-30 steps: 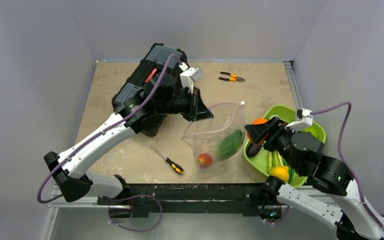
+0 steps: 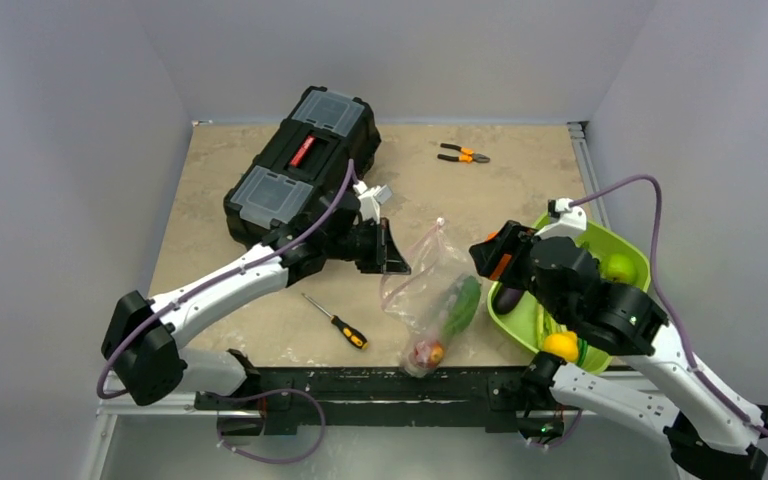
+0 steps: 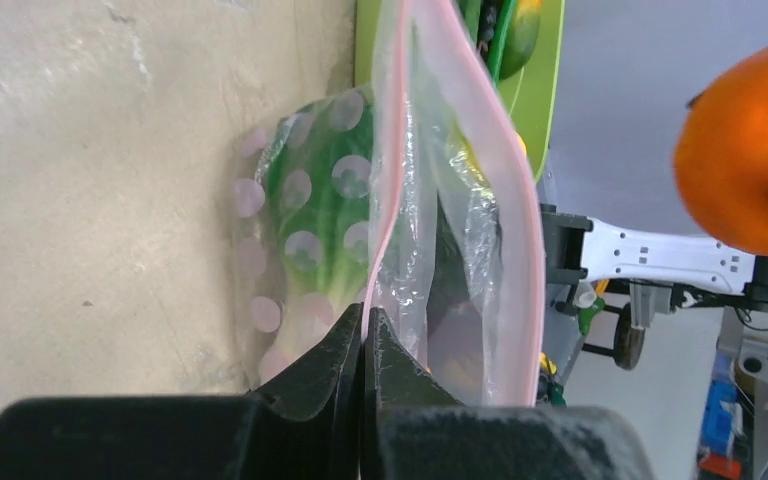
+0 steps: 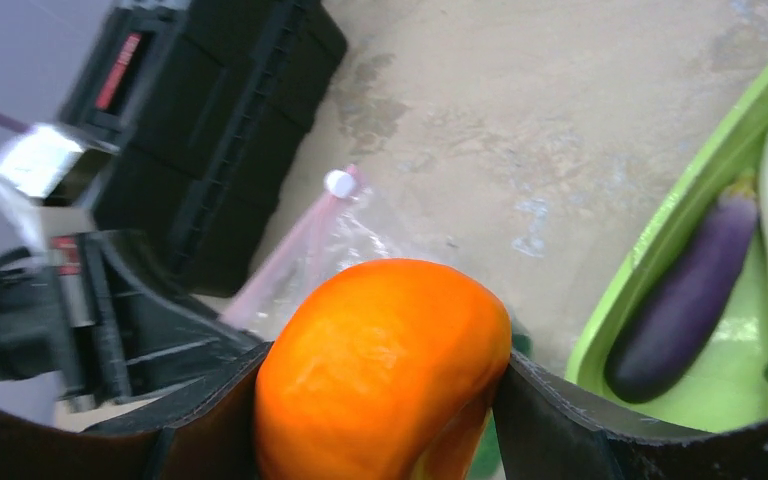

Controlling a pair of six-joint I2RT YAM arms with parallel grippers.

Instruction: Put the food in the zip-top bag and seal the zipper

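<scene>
The zip top bag (image 2: 430,300) hangs at mid-table from my left gripper (image 2: 392,268), which is shut on its pink-edged rim (image 3: 395,190). Inside are a green leafy vegetable (image 2: 462,306) and a red round item (image 2: 430,354). The rim stands partly open in the left wrist view. My right gripper (image 2: 495,250) is shut on an orange bell-pepper-like food, held just right of the bag's upper part, also visible at the left wrist view's right edge (image 3: 740,140).
The green bowl (image 2: 640,262) of produce, including an eggplant (image 4: 680,290), is at right. A black toolbox (image 2: 280,170) stands back left. A screwdriver (image 2: 345,330) lies front left, pliers (image 2: 465,155) at the back.
My left gripper has moved left and down since about a second ago, pulling the bag more upright. My right gripper has moved left and up with the orange food.
</scene>
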